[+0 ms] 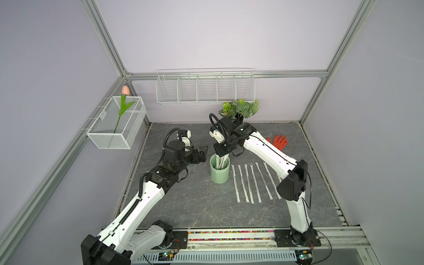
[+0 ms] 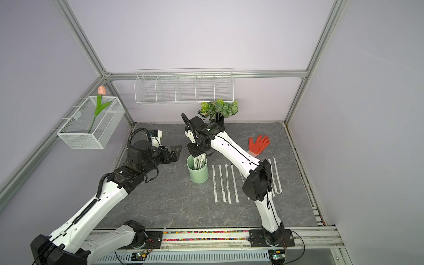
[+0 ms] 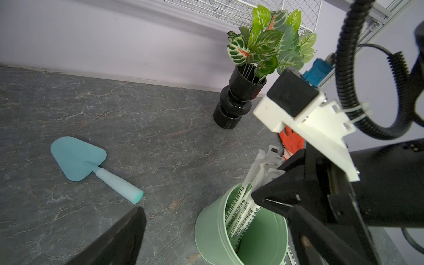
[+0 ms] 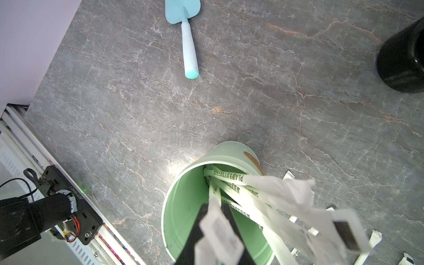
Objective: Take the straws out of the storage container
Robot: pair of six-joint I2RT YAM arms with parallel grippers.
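Note:
A green storage container (image 1: 219, 175) holds several paper-wrapped straws (image 4: 234, 185), leaning toward its rim. My right gripper is down at the container's mouth, around the top of a straw wrapper; whether its fingers are closed on it is unclear, as the wrapper covers them. More wrapped straws (image 1: 247, 183) lie in a row on the table, right of the container. My left gripper (image 1: 199, 153) is open and empty, to the left of and above the container.
A teal trowel (image 3: 118, 183) lies to the left of the container. A plant in a black vase (image 3: 229, 112) stands at the back, with a red glove (image 2: 258, 143) to the right. Wire baskets (image 1: 205, 88) hang on the walls. The table's left front is clear.

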